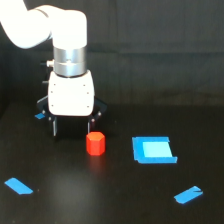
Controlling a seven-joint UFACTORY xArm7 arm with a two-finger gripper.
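A small red block rests on the black table toward the left-middle of the camera view. Over the table hangs the white arm with its gripper pointing down, a little behind and to the left of the block in the picture. Its two thin dark fingers stand apart, so the gripper is open, and nothing shows between them. A blue-taped square with a pale centre lies flat to the right of the block, apart from it.
Strips of blue tape lie at the front left and front right; another bit of blue tape shows behind the gripper at left. Dark curtain closes off the back. Much of the table's front is bare.
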